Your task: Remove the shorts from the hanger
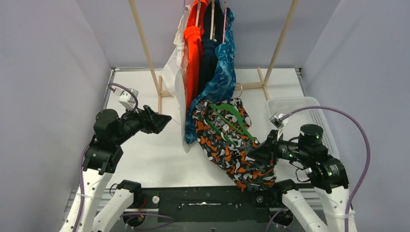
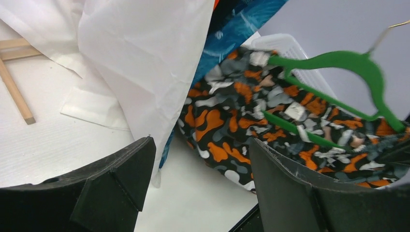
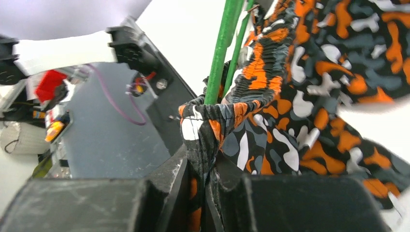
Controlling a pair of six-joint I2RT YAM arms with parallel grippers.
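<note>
Orange-grey camouflage shorts [image 1: 227,159] hang slanting on a green hanger [image 1: 235,113], whose hook shows at its top. My right gripper [image 1: 258,152] is shut on the shorts' waistband at the hanger's lower end; in the right wrist view the gathered cloth [image 3: 203,130] runs between its fingers, the green bar just beyond. My left gripper [image 1: 162,123] stands part open and empty, left of the shorts; its fingers frame white fabric and the shorts in the left wrist view.
Other garments, white [image 1: 176,87], orange, navy and blue, hang from the wooden rack [image 1: 283,29] at the back. A white basket [image 1: 316,121] sits at the right. The left table area [image 1: 135,164] is clear.
</note>
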